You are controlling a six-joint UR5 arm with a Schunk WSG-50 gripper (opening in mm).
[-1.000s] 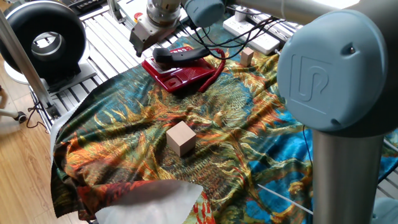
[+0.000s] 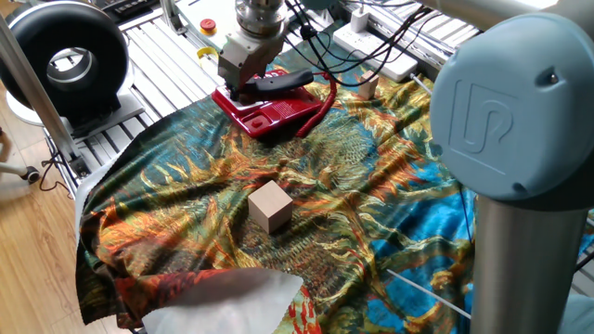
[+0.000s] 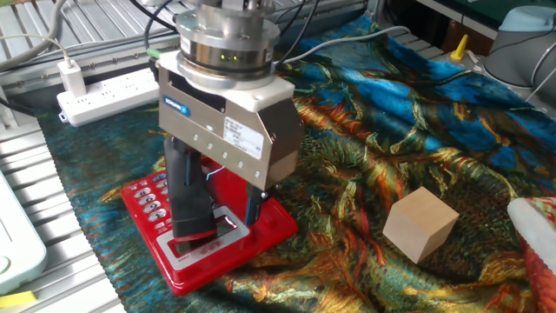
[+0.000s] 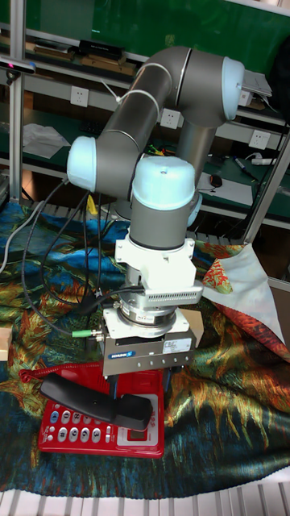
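Note:
A red telephone [image 3: 272, 228] with a keypad and a small display lies on the patterned cloth. Its black handset [image 3: 189, 196] rests across the top of it, joined to a red coiled cord [image 2: 327, 104]. My gripper [image 3: 228, 202] points down over the phone, at the handset's end above the display. Its fingers stand apart. One dark finger [image 3: 254, 205] shows clear of the handset, with a gap between them; the other is largely hidden by the handset. In exterior view 3 the gripper body [image 4: 147, 349] is just behind the handset.
A wooden cube [image 3: 420, 224] sits on the rumpled cloth, well apart from the phone. A smaller wooden block [image 2: 368, 86] is near a white power strip [image 3: 109, 97]. Cables hang by the arm. A black ring-shaped object [image 2: 67, 57] stands off the cloth.
In exterior view 1 my gripper has come right and down, from above and left of the phone to the handset's end. Phone, handset and cube look unmoved.

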